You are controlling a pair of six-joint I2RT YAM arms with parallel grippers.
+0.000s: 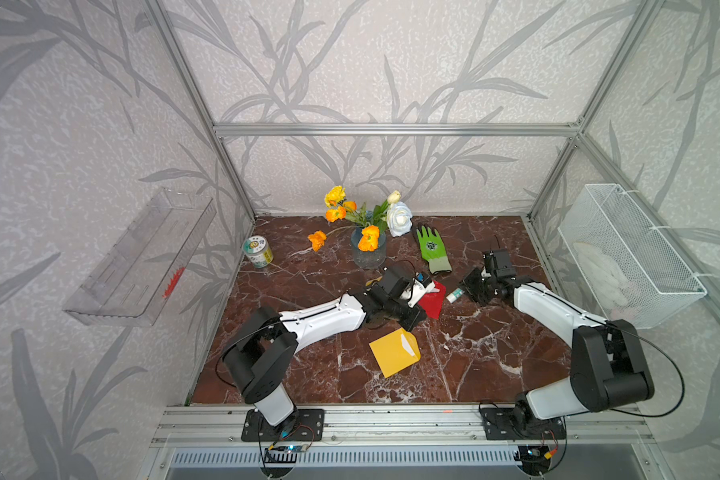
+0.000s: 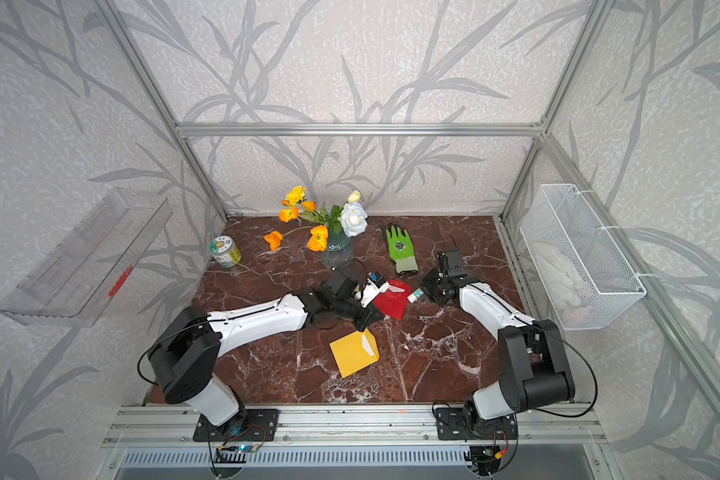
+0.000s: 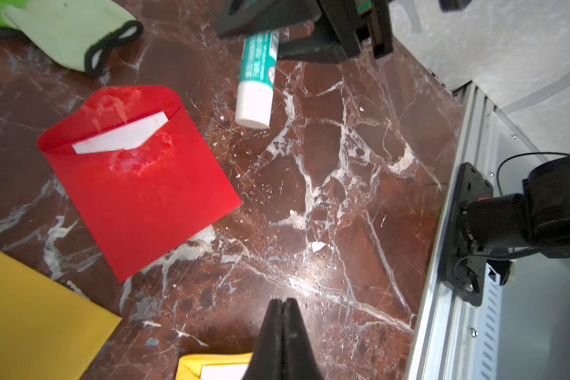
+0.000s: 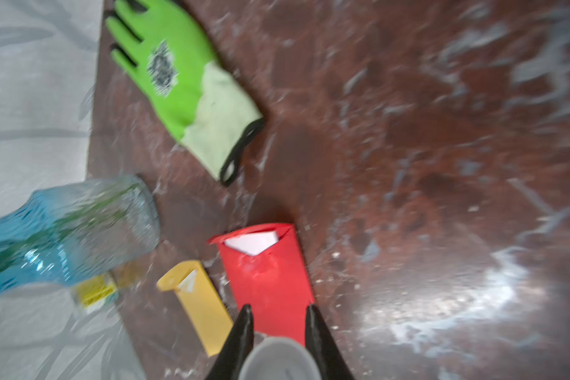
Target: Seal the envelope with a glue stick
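My right gripper is shut on a white-and-teal glue stick, whose white end sticks out toward the red envelope. That envelope lies on the table with its flap up and white paper inside. My left gripper is shut with nothing between its fingers, over the table left of the red envelope. A yellow envelope with white paper lies nearer the front edge. Another yellow envelope lies left of the red one.
A vase of flowers and a green glove stand or lie at the back. A can is at back left. Wall baskets hang at both sides. The table's front right is mostly clear.
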